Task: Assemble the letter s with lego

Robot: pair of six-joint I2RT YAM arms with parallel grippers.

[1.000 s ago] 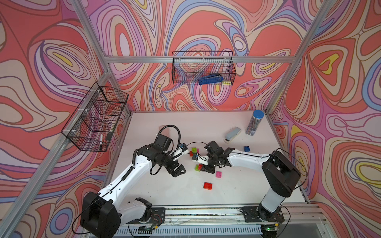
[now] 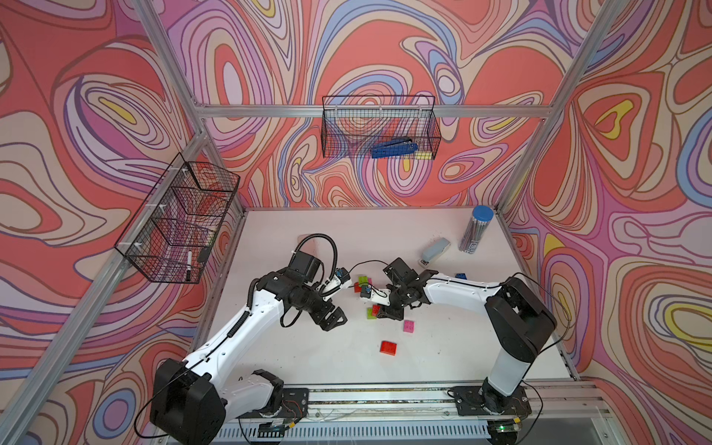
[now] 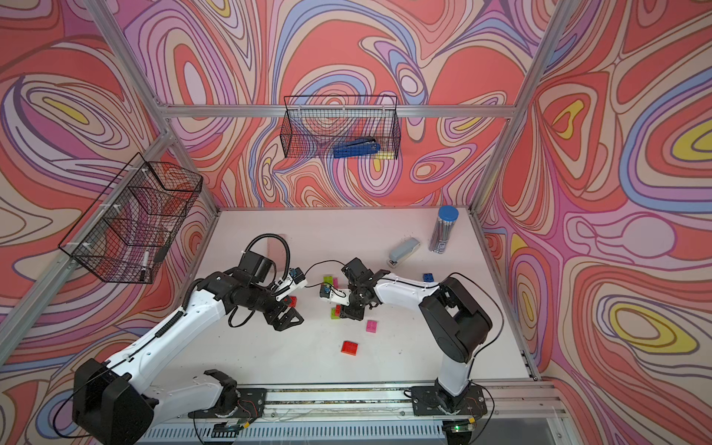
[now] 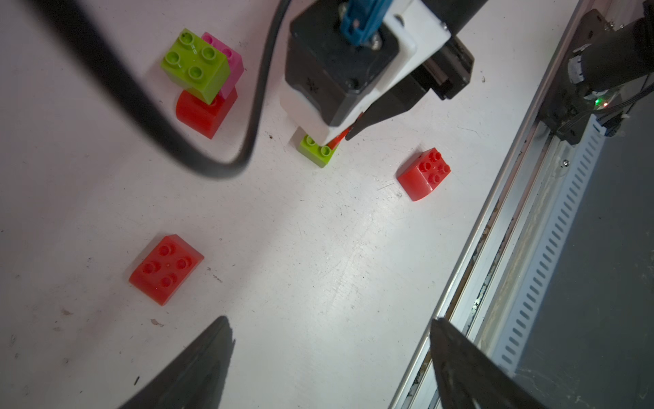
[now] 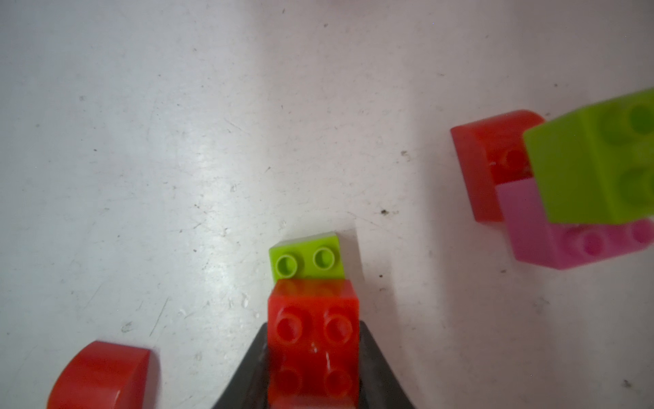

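A red brick (image 5: pixel 313 341) is between the fingers of my right gripper, which is shut on it. The brick overlaps the right end of a green brick (image 5: pixel 306 257) on the table; whether the two touch is hidden. To the right in my right wrist view stands a small stack: a red brick (image 5: pixel 490 160), a pink brick (image 5: pixel 572 235) and a green brick (image 5: pixel 592 163) uppermost. My left gripper is open and empty, over bare table. From there a loose red brick (image 4: pixel 167 269) and another red brick (image 4: pixel 423 173) show.
A pink brick (image 2: pixel 408 325) lies close to the right gripper. A blue brick (image 3: pixel 428 277) sits partway back on the right, near the right arm. Farther back are a grey object (image 2: pixel 434 252) and a blue-lidded jar (image 2: pixel 476 229). Near the front edge, the table is mostly clear.
The right arm has shifted slightly away from the front edge, and it now partly covers the blue brick. Its red brick still overlaps the green one. The left arm has stayed put.
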